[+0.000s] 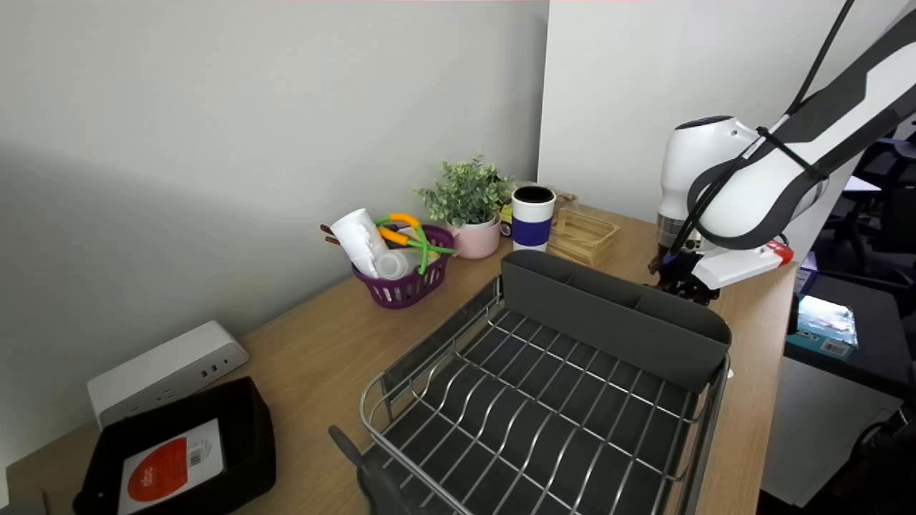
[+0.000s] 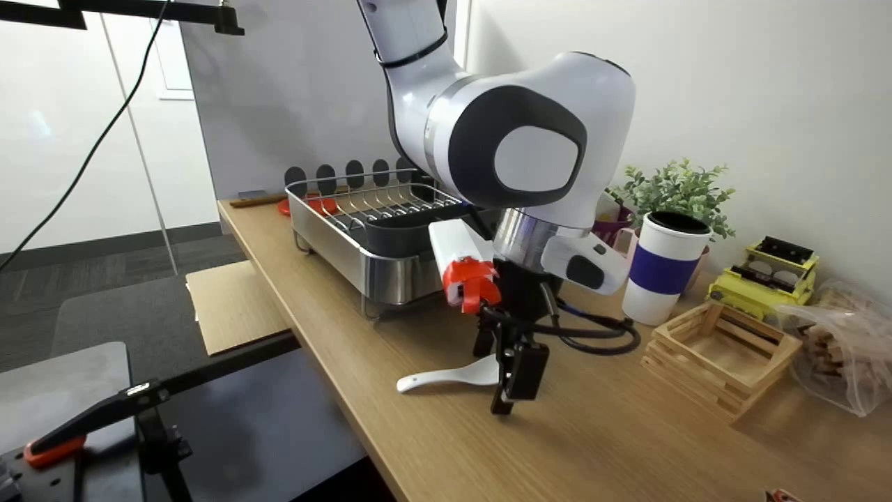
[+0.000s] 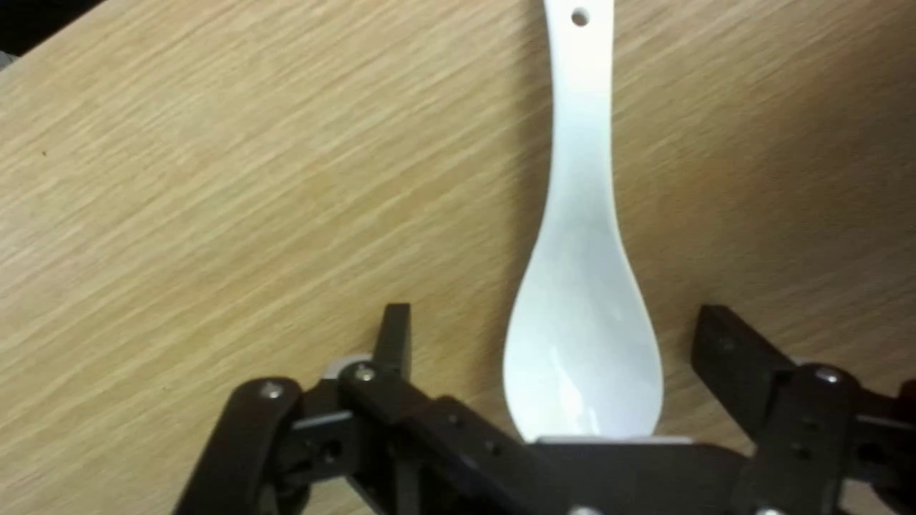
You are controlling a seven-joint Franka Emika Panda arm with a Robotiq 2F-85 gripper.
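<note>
A white spoon (image 3: 584,326) lies on the wooden table, its bowl between my gripper's spread fingers and its handle pointing away at the top of the wrist view. My gripper stands open, pointing down close to the tabletop, with a gap between the spoon and each of the fingers (image 3: 395,339). In the second exterior view, the spoon (image 2: 451,376) has its handle toward the table's front edge, and part of its bowl is hidden by my gripper. The first exterior view hides the spoon's bowl and the fingertips behind the dish rack.
A dish rack (image 2: 334,242) with a grey utensil holder (image 1: 614,317) stands beside the arm. On the other side are a white-and-blue cup (image 2: 665,268), a wooden crate (image 2: 723,355), a yellow toy (image 2: 765,280) and a plastic bag (image 2: 844,347). Bare table lies in front.
</note>
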